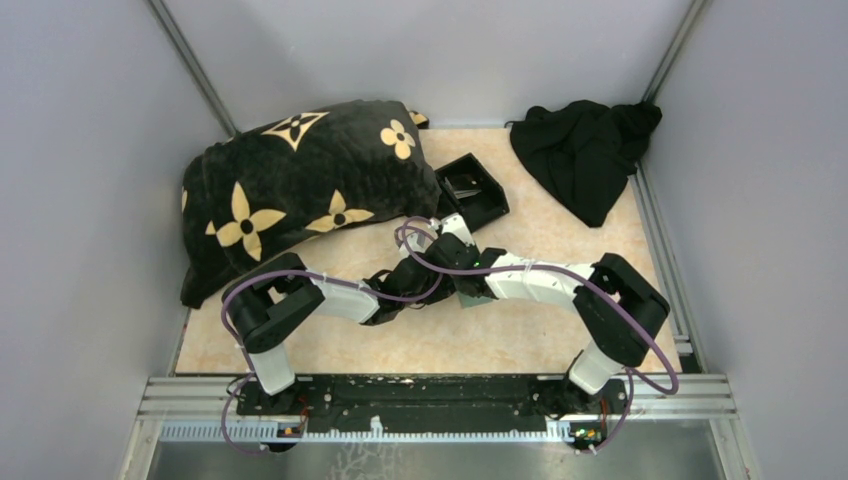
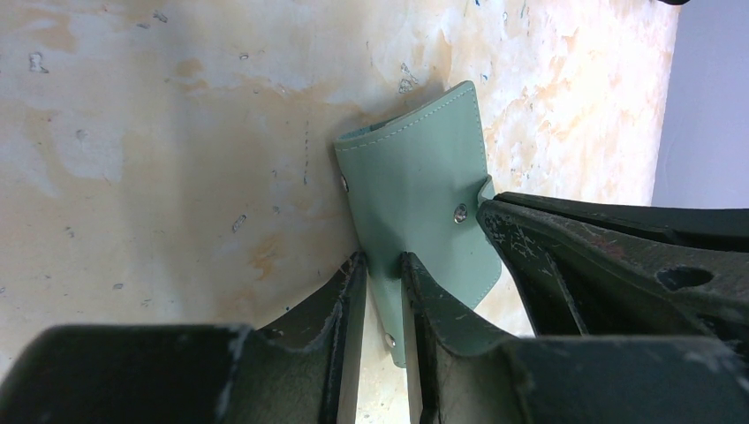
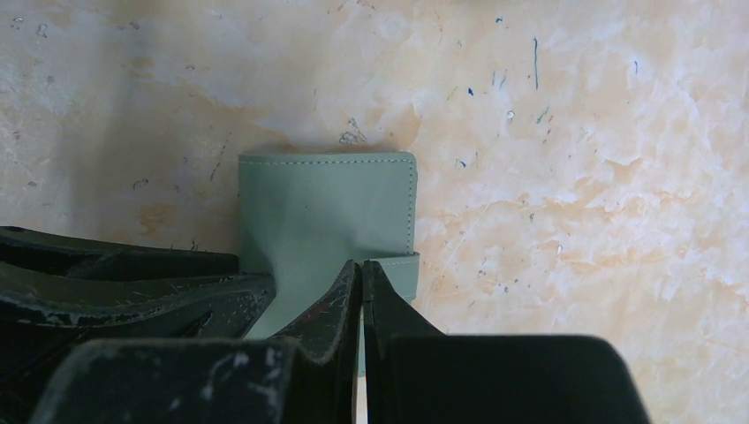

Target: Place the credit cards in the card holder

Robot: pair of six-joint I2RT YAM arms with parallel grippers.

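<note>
The green card holder (image 2: 424, 168) lies on the table, its stitched opening at the far end and a small strap (image 3: 397, 276) with a snap on its right side. My left gripper is shut on the holder's left edge. At the strap, my right gripper is shut with its tips against the strap's inner end; whether the strap is pinched between them cannot be made out. From above, the arms cover most of the holder, leaving a green corner (image 1: 475, 301) visible. No card shows clearly inside the holder.
Behind the grippers stands a black open box (image 1: 490, 205) with pale flat items (image 1: 463, 190) in it. A patterned black cushion (image 1: 300, 180) fills the back left, and a black cloth (image 1: 580, 150) lies at the back right. The table's front strip is clear.
</note>
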